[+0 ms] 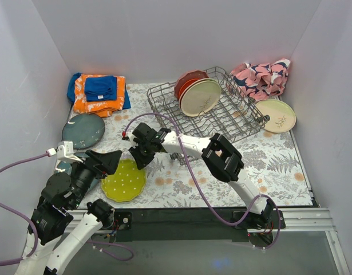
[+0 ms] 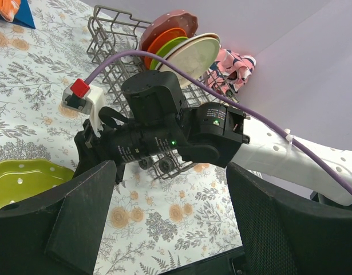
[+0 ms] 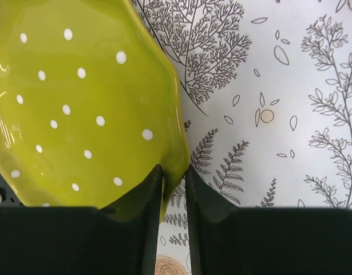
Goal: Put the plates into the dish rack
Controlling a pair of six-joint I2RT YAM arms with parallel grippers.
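Observation:
My right gripper (image 1: 140, 160) is down at the right rim of the yellow dotted plate (image 1: 121, 182); in the right wrist view its fingers (image 3: 207, 229) are close together on the rim, though whether they grip it is unclear. My left gripper (image 1: 107, 161) hangs above the lower left, fingers apart with nothing between them. The dish rack (image 1: 233, 123) holds several plates (image 1: 200, 97) upright, red, orange, green and cream. Dark plates (image 1: 83, 130) lie at the left, one partly hidden by the left arm, and a cream plate (image 1: 279, 120) lies right of the rack.
Folded orange and blue towels (image 1: 98, 94) sit at the back left, a pink patterned cloth (image 1: 261, 80) at the back right. Walls enclose the back and sides. The front right of the table (image 1: 279, 177) is clear.

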